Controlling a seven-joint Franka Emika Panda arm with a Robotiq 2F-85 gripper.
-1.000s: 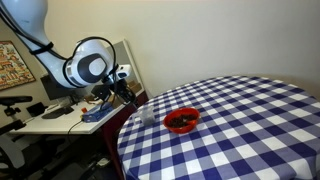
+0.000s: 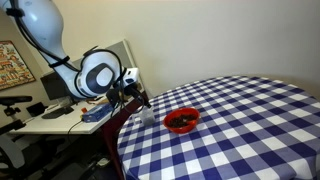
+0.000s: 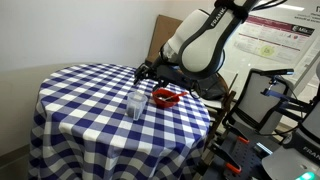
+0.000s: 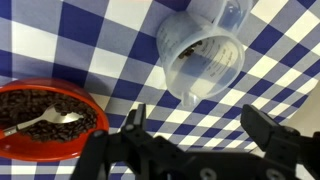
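Observation:
A translucent white cup stands on the checked tablecloth, its mouth facing the wrist camera and a few dark bits at its bottom. In exterior view 1 the cup is near the table's left edge; exterior view 2 shows the cup upright as well. My gripper is open and empty, its two dark fingers spread above and to either side of the cup, clear of it. Beside the cup is a red bowl of dark coffee beans, with a spoon lying on them.
The blue-and-white checked tablecloth is bare to the right of the bowl. Past the table's left edge is a white desk with equipment. Close to the cup, the bowl takes up room on one side.
In exterior view 1 my arm and gripper have shifted right, closer to the cup, and the hand's angle has changed. Cup and bowl stay in place.

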